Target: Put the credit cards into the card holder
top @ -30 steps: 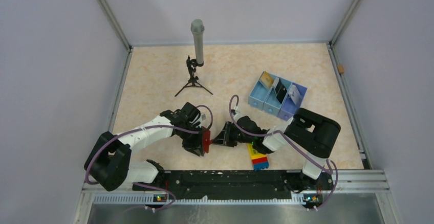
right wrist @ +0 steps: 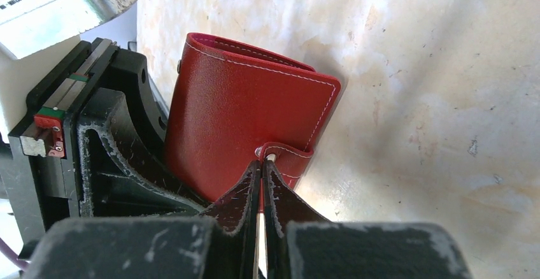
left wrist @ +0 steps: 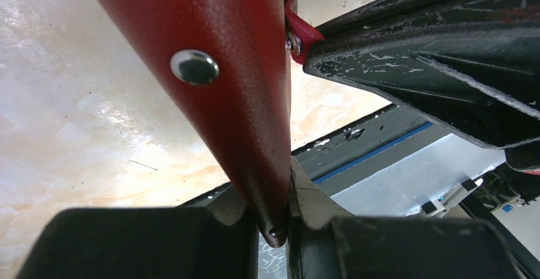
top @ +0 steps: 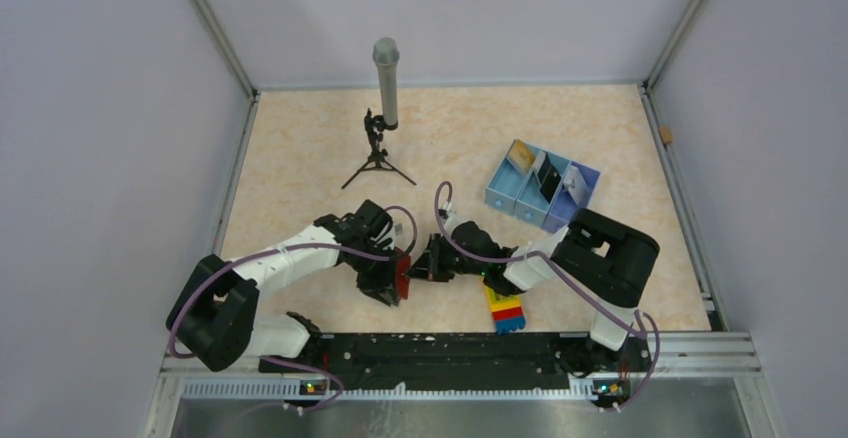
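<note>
The red leather card holder (right wrist: pixel 235 110) stands on edge over the table, partly folded, its stitched opening showing in the right wrist view. My left gripper is closed around its folded edge, the leather running down between both fingers. From the right, my right gripper reaches the holder's short strap (right wrist: pixel 290 158); its fingertips are shut on the strap end, next to a metal snap. The strap (left wrist: pixel 299 34) stands bent away from the holder. In the top view, a gold card (top: pixel 521 156), a black card (top: pixel 548 180) and a pale card (top: pixel 577 186) stand in compartments.
A blue and violet three-part organizer (top: pixel 502 204) holds the cards at the back right. Yellow, red and blue blocks (top: pixel 508 314) lie under the right arm. A microphone on a tripod (top: pixel 376 146) stands back left; the table's middle back is clear.
My right gripper has shifted slightly left, closer to the card holder. The left arm and the organizer with its cards stay where they were.
</note>
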